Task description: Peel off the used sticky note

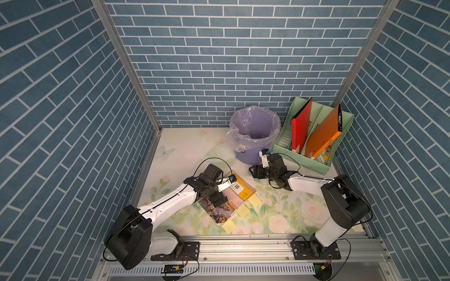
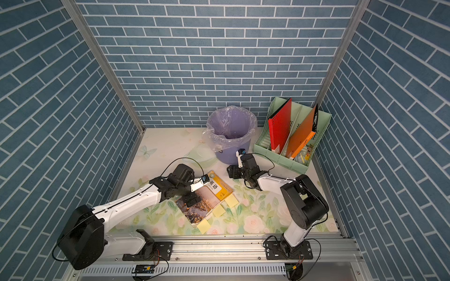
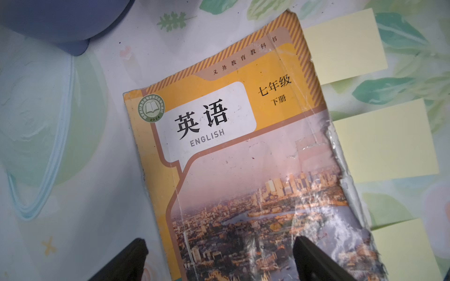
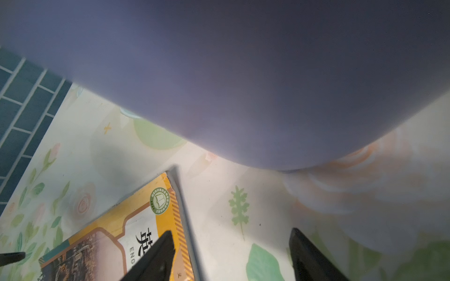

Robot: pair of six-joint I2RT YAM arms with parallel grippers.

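A worn English textbook (image 3: 253, 178) lies on the table with yellow sticky notes, a top one (image 3: 345, 46), middle one (image 3: 387, 140) and lower one (image 3: 404, 250), sticking out from its right edge. My left gripper is open above the book with nothing between its fingers. My right gripper stands with parted, empty fingers close to the lower wall of the purple lined bin (image 4: 262, 93), beyond the book's top end.
A green file holder (image 1: 304, 163) with red and orange folders stands at the back right. A pale blue looped item (image 3: 35, 206) lies left of the book. The table's back left is fairly clear.
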